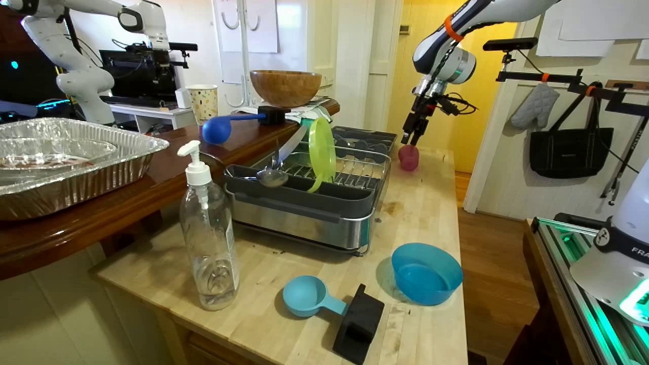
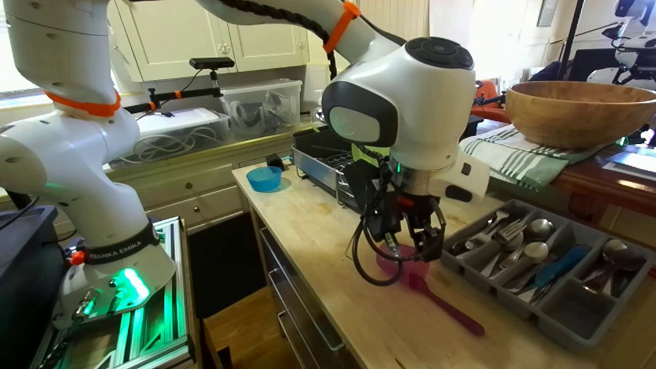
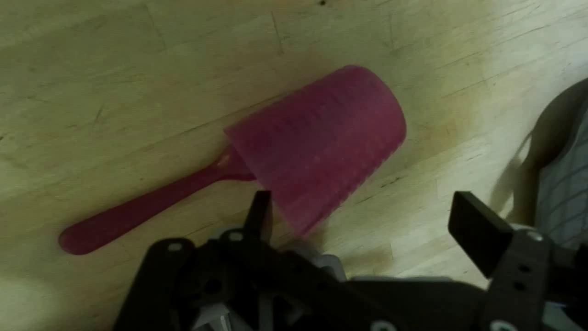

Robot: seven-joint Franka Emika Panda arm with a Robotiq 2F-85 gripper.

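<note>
A pink cup [image 3: 330,138] lies on its side on the wooden counter, its mouth toward a dark pink spoon [image 3: 143,207]. The spoon's head is inside or behind the cup wall, and its handle sticks out over the counter. My gripper is open, its fingers wide apart with nothing held between them. In the wrist view the cup's rim shows close to the left finger [image 3: 259,215]; whether they touch I cannot tell. From exterior view 1, the gripper [image 1: 411,140] hangs just over the cup [image 1: 408,158]. Exterior view 2 shows the cup [image 2: 403,261] partly hidden by the gripper's cables.
A grey cutlery tray [image 2: 562,316] full of utensils stands close beside the gripper. Along the counter are a dish rack [image 1: 304,213], a blue bowl [image 1: 426,274], a light blue scoop [image 1: 305,296] and a pump bottle [image 1: 210,255]. Bare counter lies between cup and bowl.
</note>
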